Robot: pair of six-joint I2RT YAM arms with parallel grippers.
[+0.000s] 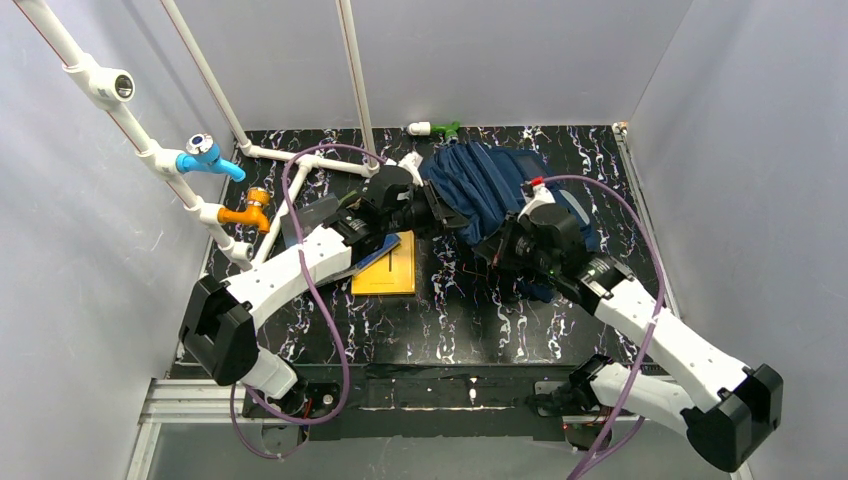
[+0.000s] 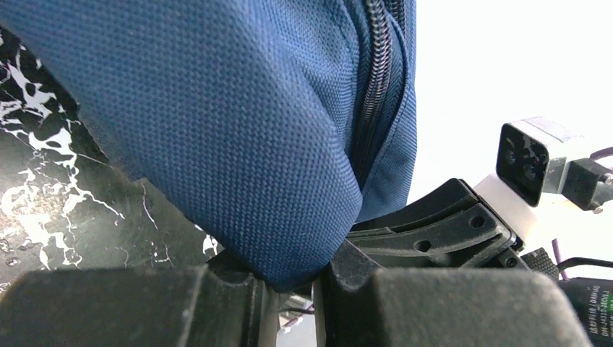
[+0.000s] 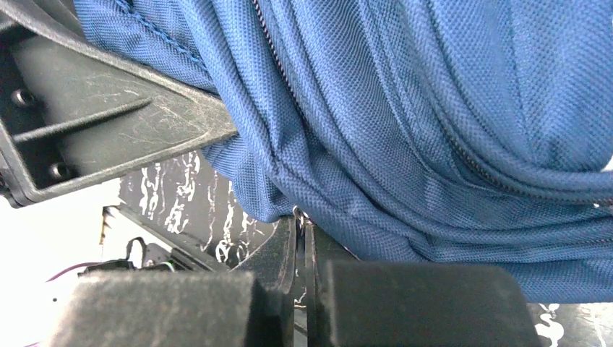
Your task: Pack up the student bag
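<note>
The navy student bag lies at the back right of the table, its front half partly covered by my right arm. At its left front corner, my left gripper is shut on a fold of the blue fabric, with a zipper running close by. My right gripper is shut at the bag's front edge, on a small shiny piece that looks like a zipper pull. Beside the left arm lie a yellow notebook and a blue book, partly hidden by that arm.
White pipes with a blue tap and an orange tap stand along the left. A green tap sits behind the bag. Bare black marble tabletop extends along the front.
</note>
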